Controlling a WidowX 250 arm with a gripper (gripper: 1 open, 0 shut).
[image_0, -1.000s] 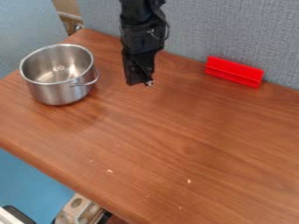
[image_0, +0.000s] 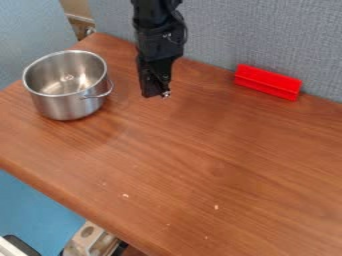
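Observation:
My gripper (image_0: 156, 92) hangs from the top of the view over the back left of the wooden table, pointing down and shut, with nothing visible between its fingers. It is to the right of a steel pot (image_0: 60, 101) with side handles. A red block (image_0: 267, 82) lies at the back right of the table, against the padded wall, apart from the gripper.
The wooden table (image_0: 201, 170) is bare across its middle and front, apart from a few small specks. Grey padded walls (image_0: 294, 45) stand at the back and left. A metal fixture (image_0: 88, 240) is below the table's lower left edge.
My gripper has shifted very slightly to the left. The pot and the red block have not moved.

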